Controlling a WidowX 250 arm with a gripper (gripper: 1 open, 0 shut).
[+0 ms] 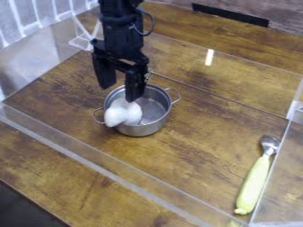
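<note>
My black gripper [120, 76] hangs over a silver pot [151, 120] with wire handles, its fingers apart on either side and open. A white rounded object [122, 113] lies inside the pot toward its near left, below the fingers. Nothing shows held between the fingers.
A metal scoop with a pale yellow handle [253, 183] lies on the right, its metal head [268, 145] at the upper end. Clear plastic walls border the wooden table [71, 177]. A small white strip is at the back. The table's middle right is clear.
</note>
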